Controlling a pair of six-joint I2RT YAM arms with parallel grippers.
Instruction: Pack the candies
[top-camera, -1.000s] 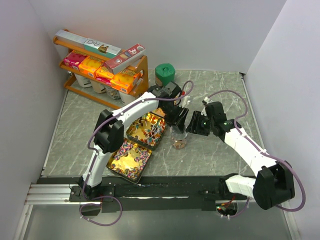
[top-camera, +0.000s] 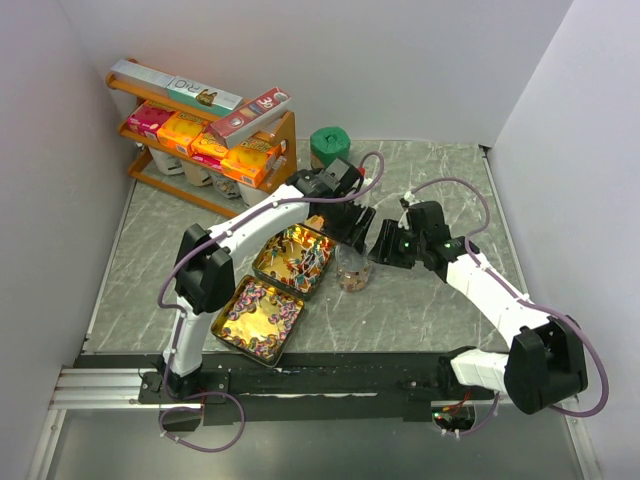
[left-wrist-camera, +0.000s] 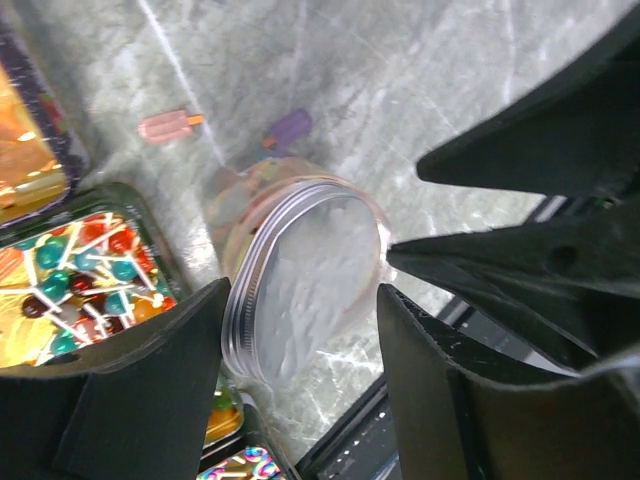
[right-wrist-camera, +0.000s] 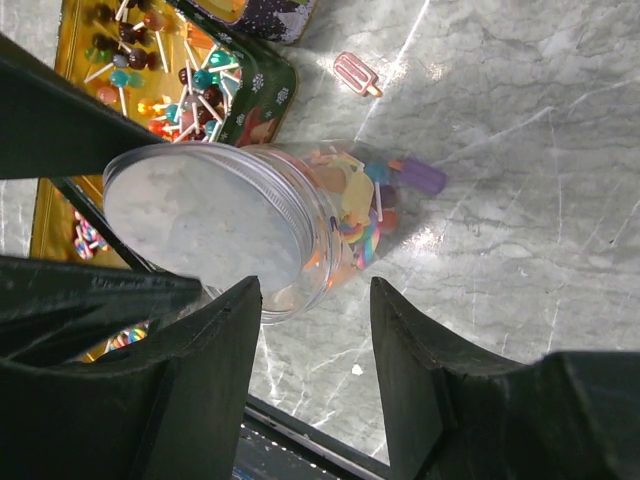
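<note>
A clear jar (top-camera: 352, 270) with a lid (right-wrist-camera: 207, 212) on top stands on the grey table. Several candies (right-wrist-camera: 358, 205) show through its wall. My left gripper is open over the jar, the lid in view between and beyond its fingers. From the right, my right gripper is beside the jar, its fingers part open with nothing between them. A tray of lollipops (top-camera: 294, 260) and a tray of swirled candies (top-camera: 258, 318) sit left of the jar. A pink popsicle candy (right-wrist-camera: 356, 74) and a purple one (right-wrist-camera: 418, 176) lie near the jar.
A wooden shelf (top-camera: 289, 150) with several boxes stands at the back left. Beside it is a green canister (top-camera: 329, 145). Behind the jar, a third tray (left-wrist-camera: 42, 150) shows partly. The table's right side is clear.
The jar and my left gripper have shifted slightly to the left. My right gripper has moved only a little and its fingers look slightly different in spread.
</note>
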